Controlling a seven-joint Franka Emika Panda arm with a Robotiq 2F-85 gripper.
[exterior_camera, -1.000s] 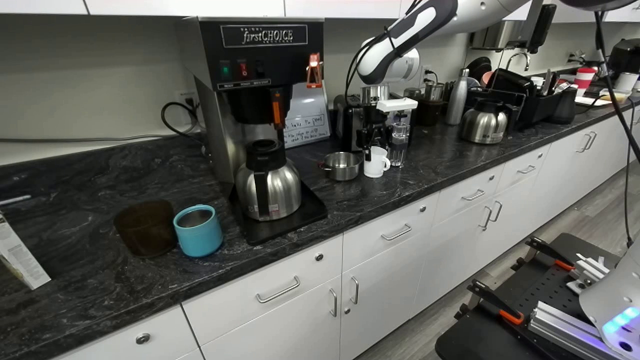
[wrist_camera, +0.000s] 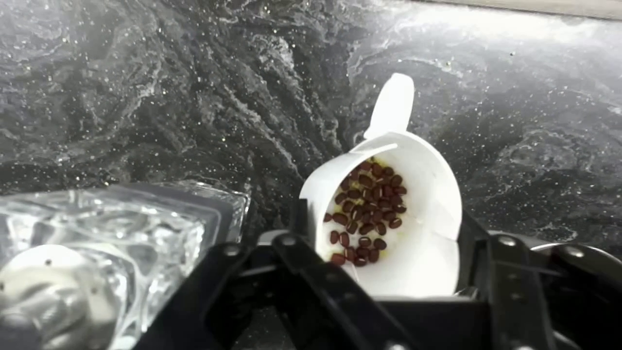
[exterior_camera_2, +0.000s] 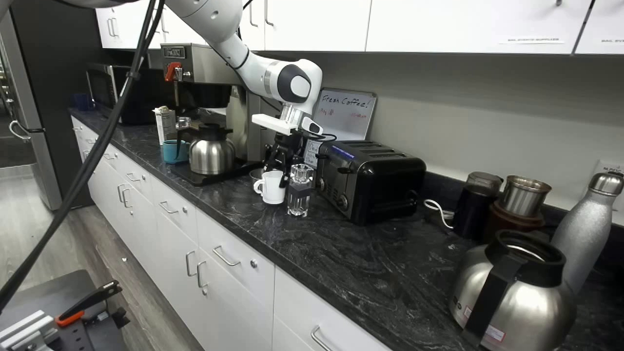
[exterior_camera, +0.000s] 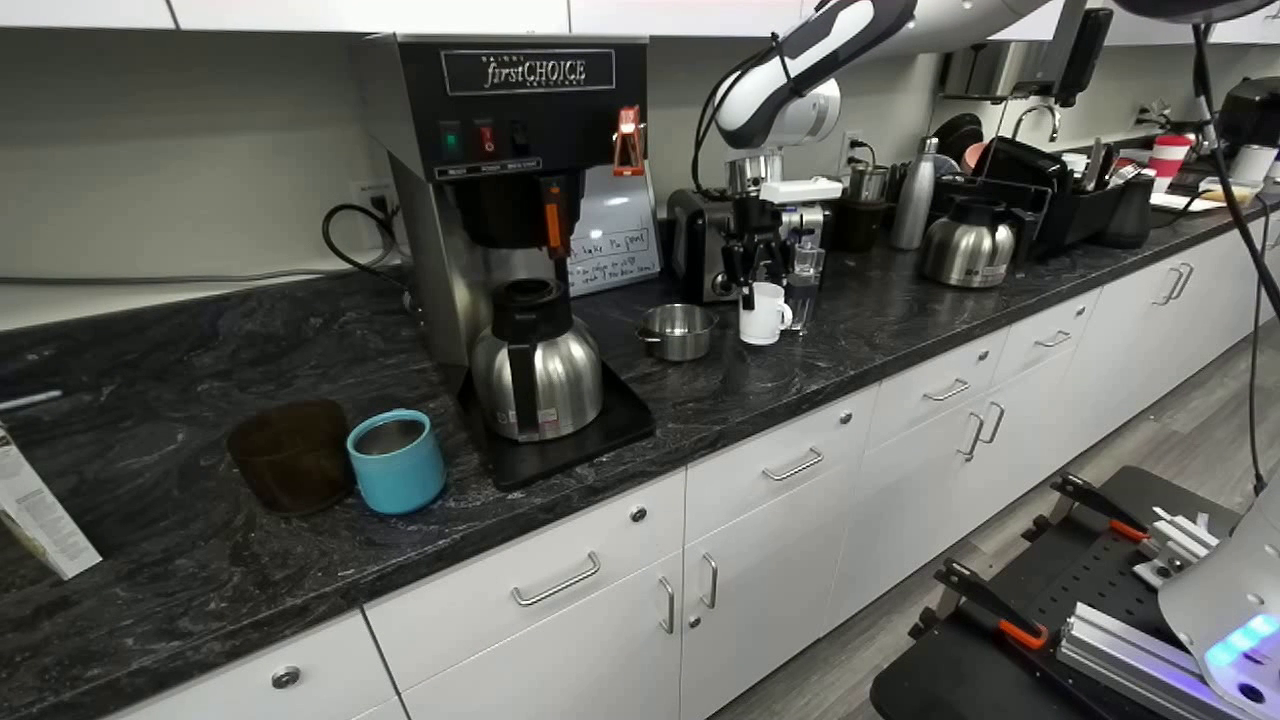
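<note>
A white cup (exterior_camera: 763,317) with a handle is between the fingers of my gripper (exterior_camera: 765,295), close to the counter's surface. From above, the wrist view shows the cup (wrist_camera: 431,256) holding many small dark-red beans (wrist_camera: 367,210), its handle pointing away from the gripper. The gripper has one finger on each side of the cup, close against its walls and appearing shut on it. In exterior view 2 the cup (exterior_camera_2: 273,188) looks upright, and whether its base touches the counter cannot be told.
A clear glass grinder or bottle (exterior_camera_2: 299,193) stands right beside the cup, before the black toaster (exterior_camera_2: 374,181). A small metal pot (exterior_camera: 678,332) sits close on the other side. Beyond it stand the coffee maker with its carafe (exterior_camera: 558,372) and a blue mug (exterior_camera: 397,462). The front counter strip is clear.
My gripper has risen and shifted slightly right in exterior view 1, with the cup moving the same way. The metal pot has shifted a little left.
</note>
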